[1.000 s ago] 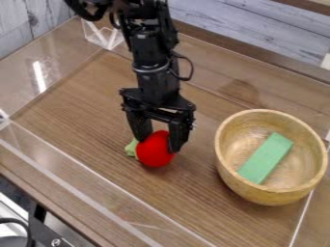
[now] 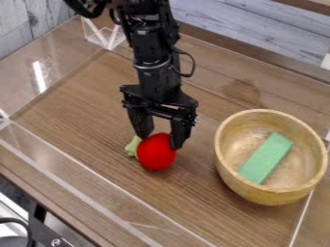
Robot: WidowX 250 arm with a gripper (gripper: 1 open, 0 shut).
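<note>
My black gripper (image 2: 157, 125) hangs at the centre, its fingers open over a round red object (image 2: 157, 154) with a small pale green part at its left side. On the right stands a light wooden bowl (image 2: 233, 162) holding a mint-green block (image 2: 267, 154).
A clear container (image 2: 103, 29) sits at the back left. The wooden table (image 2: 77, 164) is bare on the left and in front. A dark cable shows at the bottom left corner.
My gripper has risen very slightly, showing a little more of the red object. The other things have not moved.
</note>
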